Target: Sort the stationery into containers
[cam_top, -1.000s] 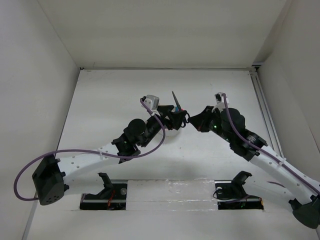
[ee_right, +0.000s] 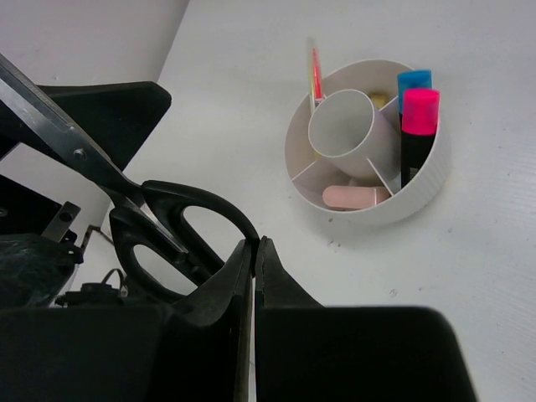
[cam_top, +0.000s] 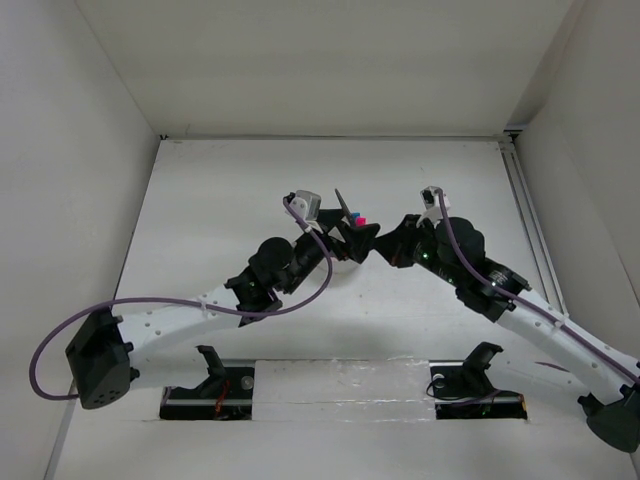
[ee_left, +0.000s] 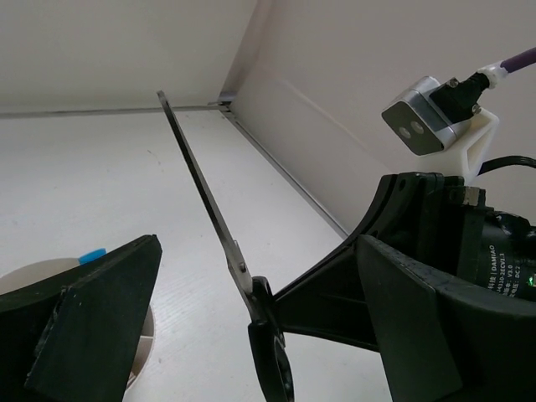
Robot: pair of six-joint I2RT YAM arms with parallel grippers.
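Black-handled scissors [ee_left: 224, 226] stand with blades pointing up between the spread fingers of my left gripper, which is open and not visibly touching them. My right gripper is shut on the edge of the scissors' handle loop [ee_right: 205, 201]. A round white divided container [ee_right: 435, 172] lies below and beyond. It holds a blue-capped marker [ee_right: 414, 79], a pink-capped marker [ee_right: 420, 113], a pale pink stick [ee_right: 353, 197], a thin red-and-yellow item [ee_right: 316, 74] and a white cup-like insert [ee_right: 343, 126]. From above, the left gripper covers much of the container [cam_top: 345, 266].
Both grippers meet closely near the middle of the table [cam_top: 430, 320], right over the container. The white tabletop around them is clear, bounded by walls at the back and sides.
The scissors have shifted slightly left in the top view, and my right gripper has moved a little left, nearer the left one. The left gripper has opened; its arm has hardly moved.
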